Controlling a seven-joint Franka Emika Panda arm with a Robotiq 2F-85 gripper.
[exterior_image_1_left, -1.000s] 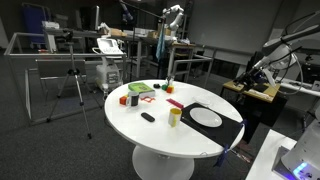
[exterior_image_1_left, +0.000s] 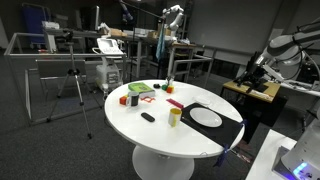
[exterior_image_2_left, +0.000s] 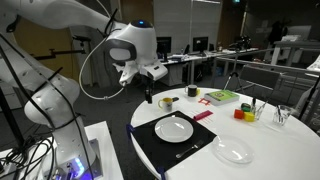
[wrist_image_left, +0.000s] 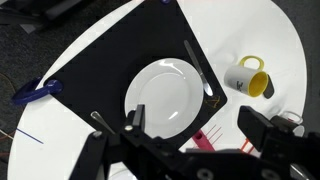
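Observation:
A white plate (wrist_image_left: 165, 98) lies on a black placemat (wrist_image_left: 100, 65), with a knife (wrist_image_left: 198, 66) on one side and a fork (wrist_image_left: 103, 121) on the other. A mug with a yellow rim (wrist_image_left: 245, 76) stands beside the mat; it also shows as a yellow-and-white mug (exterior_image_1_left: 174, 117) in exterior view 1. My gripper hangs above the table, its two fingers wide apart with the plate visible far below between them. Nothing is held. In exterior view 2 the arm (exterior_image_2_left: 138, 42) reaches over from the left, clear of all objects.
A clear glass plate (exterior_image_2_left: 233, 149) lies on bare table. A green tray (exterior_image_1_left: 142, 87), red utensils (exterior_image_2_left: 203, 116), a dark object (exterior_image_1_left: 148, 118) and small cups (exterior_image_2_left: 239, 113) are spread around. Bare white tabletop (exterior_image_1_left: 135, 130) shows near the front left edge.
In exterior view 1 the arm at the right has moved only slightly, looking about the same as a second ago. The table objects have not moved.

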